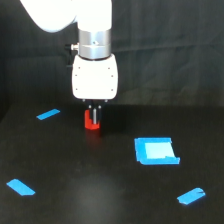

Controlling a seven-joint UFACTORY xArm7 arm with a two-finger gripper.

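Observation:
Toward the back of the dark table, left of centre, my white gripper (94, 117) points straight down over a small red object (89, 125). The fingertips overlap the red thing in this view. Red shows around and beneath them, but whether the fingers grip it or only stand in front of it cannot be made out. How wide the fingers stand is too small to judge.
A white square with a blue border (158, 151) lies on the table at right of centre. Blue tape strips mark the left back (48, 114), left front (20, 187) and right front (191, 196). The front middle of the table is clear.

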